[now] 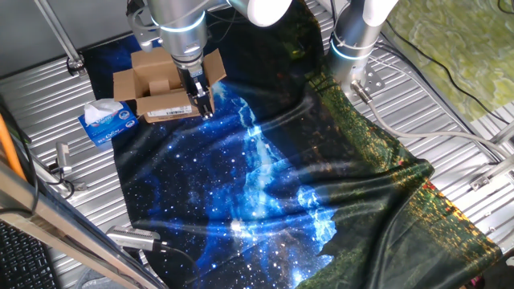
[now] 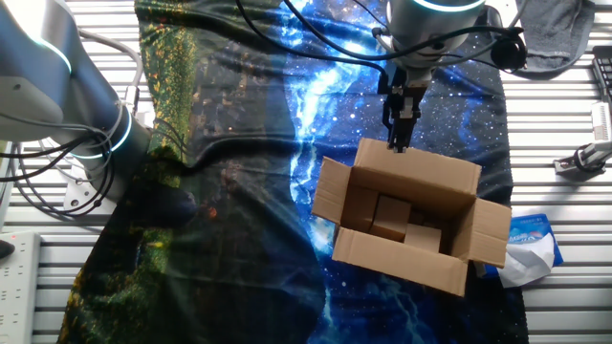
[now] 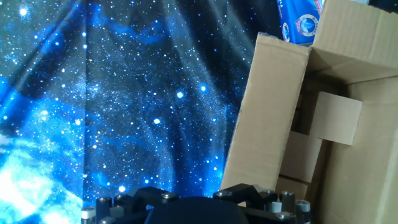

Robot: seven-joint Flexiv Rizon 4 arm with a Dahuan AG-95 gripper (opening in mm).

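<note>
An open cardboard box [image 1: 167,107] stands on the star-patterned cloth, its flaps folded outward. Small plain cartons [image 2: 390,219] lie inside it, and in the wrist view one pale carton [image 3: 336,118] sits higher than those beside it. My gripper [image 1: 206,116] points down beside the box's flap, above the cloth. Its black fingers [image 3: 103,210] stand far apart at the bottom of the wrist view, open, with nothing seen between them. From the second exterior view, the gripper [image 2: 399,146] hangs by the flap edge.
A blue tissue pack [image 1: 109,124] sits right beside the box. The wrinkled cloth [image 1: 265,201] is bare over its middle and front. My arm's own column [image 1: 353,48] stands at the back right, and cables hang around the arm.
</note>
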